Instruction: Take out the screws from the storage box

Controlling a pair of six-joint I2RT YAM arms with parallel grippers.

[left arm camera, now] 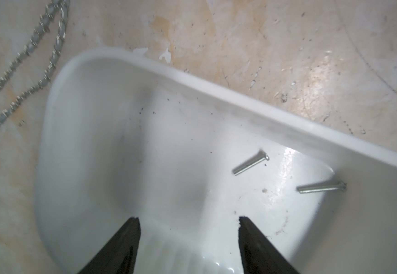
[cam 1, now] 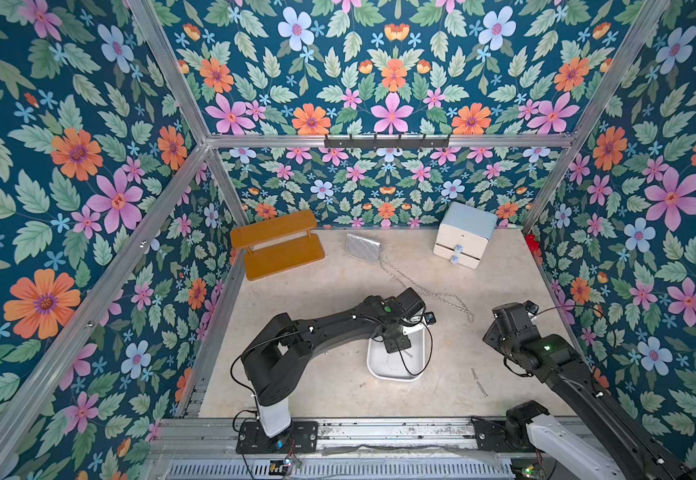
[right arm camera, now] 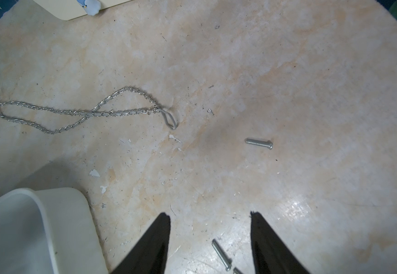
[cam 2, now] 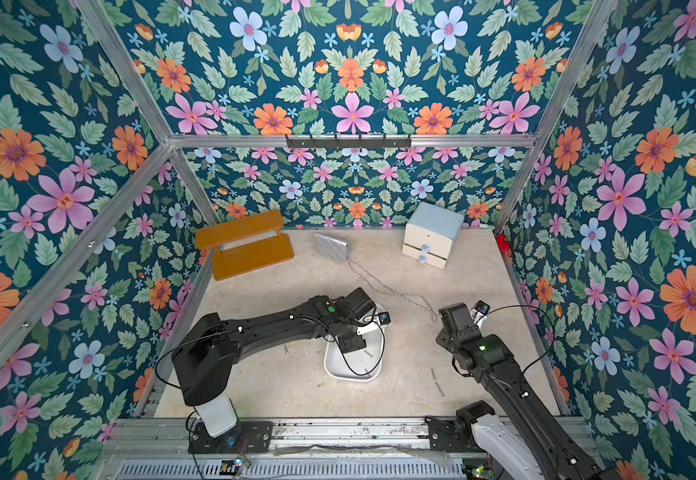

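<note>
The white storage box [cam 1: 393, 370] rests on the table beneath my left arm. Two silver screws lie on its floor in the left wrist view: one near the middle [left arm camera: 251, 163], the other close to a wall [left arm camera: 321, 187]. Over the box, my left gripper is open and empty. My right gripper is also open, above table with screws on it to the box's right. On the table in the right wrist view, one screw [right arm camera: 258, 143] lies alone; a second screw [right arm camera: 221, 254] lies low between the fingers, with a third [right arm camera: 237, 270] cut by the frame edge.
A silver chain [cam 1: 428, 291] attached to a silver pouch [cam 1: 362, 248] trails behind the box. At the back stand an orange-brown rack [cam 1: 283, 256] on the left and a blue-and-cream drawer unit [cam 1: 464, 236] on the right. Open table surrounds the box on both sides.
</note>
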